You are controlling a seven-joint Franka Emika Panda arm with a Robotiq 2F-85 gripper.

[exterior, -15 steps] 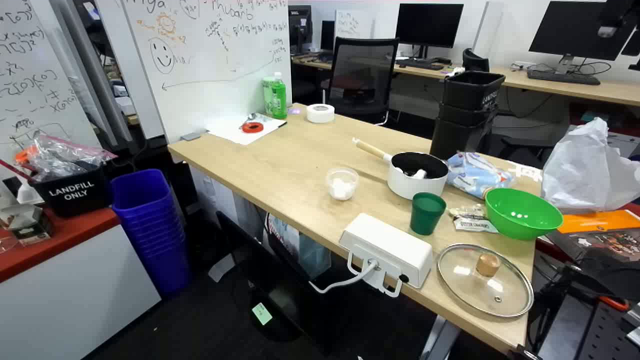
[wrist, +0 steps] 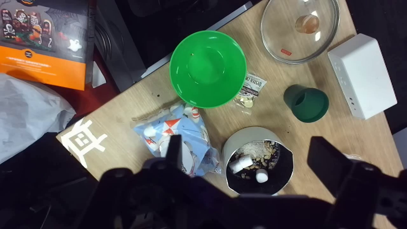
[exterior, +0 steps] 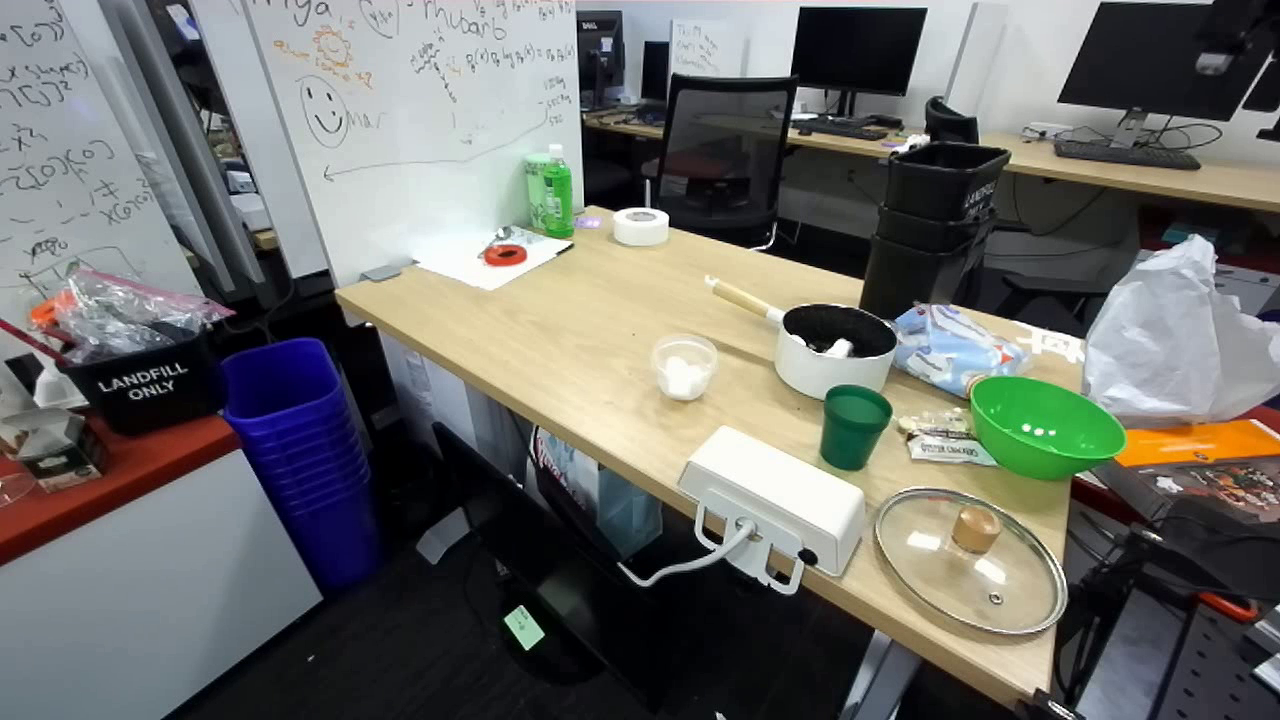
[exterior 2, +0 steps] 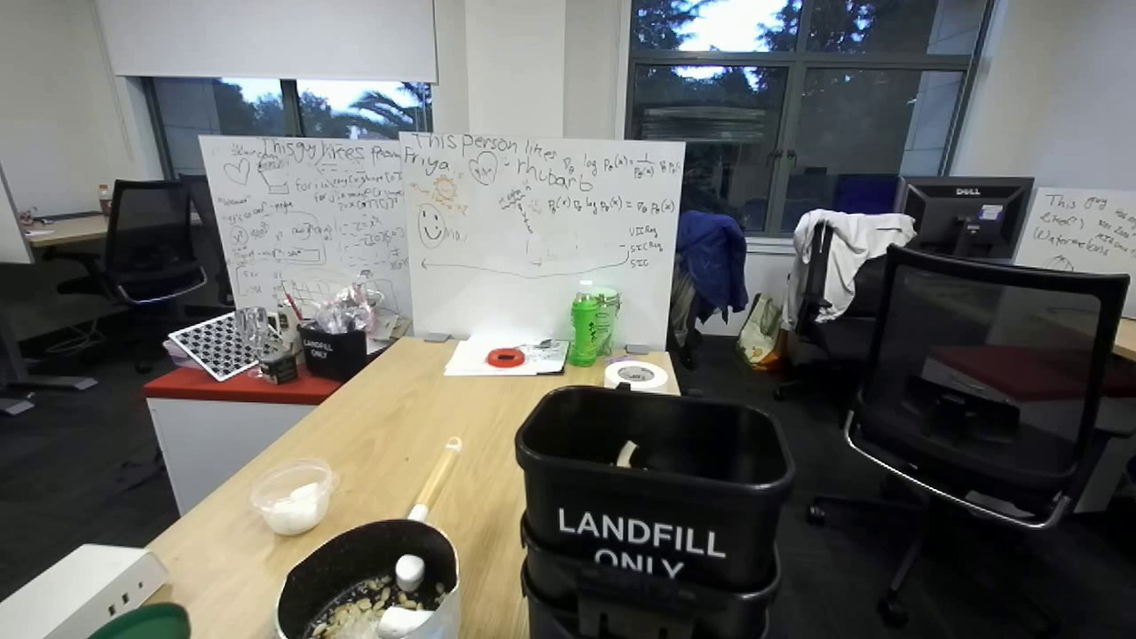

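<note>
My gripper stands open high above the table in the wrist view, its dark fingers wide apart and nothing held between them. Far below, between the fingers as seen from the wrist, is a white pot (wrist: 250,133) with a dark inside. Grains, beans and three white marshmallow-like pieces (wrist: 262,175) lie in it. Its wooden handle (exterior: 741,296) points toward the whiteboard. A green bowl (wrist: 208,68), a dark green cup (wrist: 307,103) and a blue patterned bag (wrist: 171,129) surround the pot. The clear tub (exterior: 685,366) with white pieces inside sits beside the pot.
A glass lid (exterior: 969,560) with a wooden knob and a white power box (exterior: 774,492) lie along the near edge. A small cracker packet (wrist: 250,89) is beside the bowl. Stacked black bins (exterior: 936,222) rise behind the pot. The table's left middle (exterior: 540,324) is clear.
The green bowl looked empty a second ago and still does. Other objects on the table look unmoved.
</note>
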